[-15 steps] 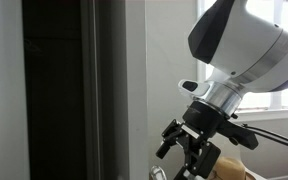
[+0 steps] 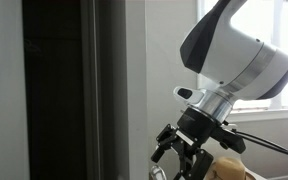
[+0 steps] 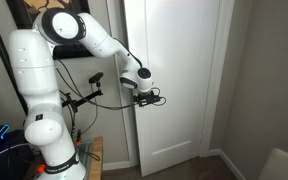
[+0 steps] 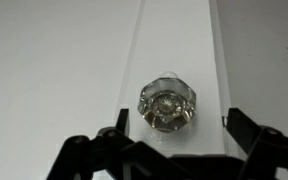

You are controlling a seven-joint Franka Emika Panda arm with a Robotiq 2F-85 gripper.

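A clear faceted glass knob [image 4: 167,104] stands out from the white door [image 4: 198,50] in the wrist view, near the middle. My gripper is open, a dark finger on either side just below the knob, and nothing is gripped. In exterior view 1 the gripper [image 2: 172,153] hangs low beside the door's edge [image 2: 136,90], with a bit of the shiny knob [image 2: 157,173] showing at the bottom. In exterior view 2 my gripper [image 3: 156,97] is in front of the tall white door [image 3: 174,50]; the knob cannot be made out there.
A dark space [image 2: 59,90] lies left of the door's edge. A tan rounded object [image 2: 226,170] sits below the arm, and cables trail right. Bare floor [image 3: 199,170] shows near the door's foot, with a pale object [image 3: 281,165] at lower right.
The arm and its gripper have shifted slightly left and down, toward the door's edge and knob. The door shows no visible movement.
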